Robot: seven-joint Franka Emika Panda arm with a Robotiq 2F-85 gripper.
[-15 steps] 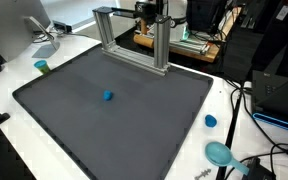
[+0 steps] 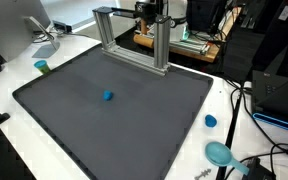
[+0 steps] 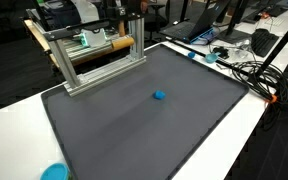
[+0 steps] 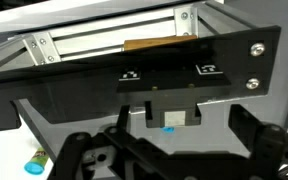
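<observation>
A drawer (image 4: 134, 75) with a black front panel and a pale inside fills the upper part of the wrist view, and a brown block (image 4: 162, 43) lies in it. On the middle of its front sits a small dark knob-like part (image 4: 172, 98) with a pale face. My gripper is open, with one finger on either side of that part; whether they touch it cannot be told. In the exterior views the drawer unit (image 2: 134, 52) stands on a metal frame at the mat's far edge, and the gripper is hard to make out there.
A blue piece (image 3: 159, 95) lies on the otherwise clear dark mat (image 3: 134, 130). Beside the mat are a green cup (image 2: 42, 67), a blue disc (image 2: 211, 121) and a teal round item (image 2: 220, 154). Cables (image 2: 246, 100) run along the right side.
</observation>
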